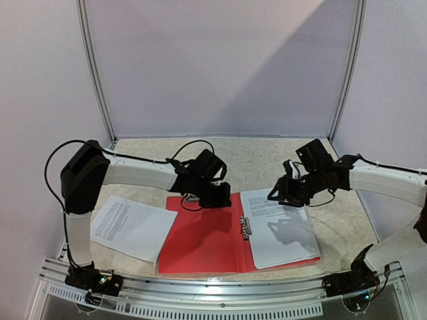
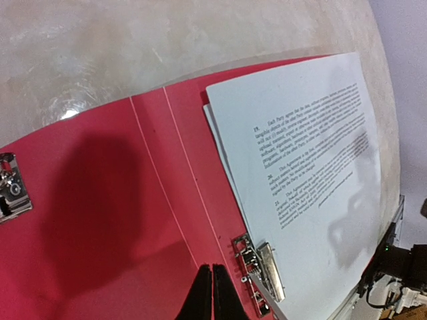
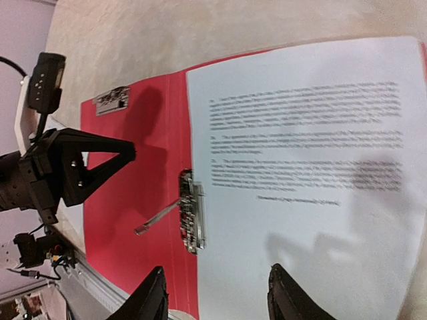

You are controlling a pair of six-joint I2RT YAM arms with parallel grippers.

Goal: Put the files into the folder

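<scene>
An open red folder (image 1: 200, 247) lies on the table, white printed sheets (image 1: 280, 237) on its right half beside a metal clip (image 1: 245, 228); in the left wrist view the sheets (image 2: 313, 253) show a slightly offset edge. Loose paper (image 1: 130, 227) lies left of the folder. My left gripper (image 1: 220, 200) is over the folder's left half; its fingertips (image 2: 203, 280) are together with nothing visible between them. My right gripper (image 1: 280, 195) hovers over the upper part of the sheets; in the right wrist view its fingers (image 3: 150, 300) stand apart, nothing between them.
A second clip (image 2: 10, 187) sits at the folder's upper left. The table behind the folder (image 1: 253, 157) is clear. Panels enclose the back and sides, and a metal rail (image 1: 220, 288) runs along the front.
</scene>
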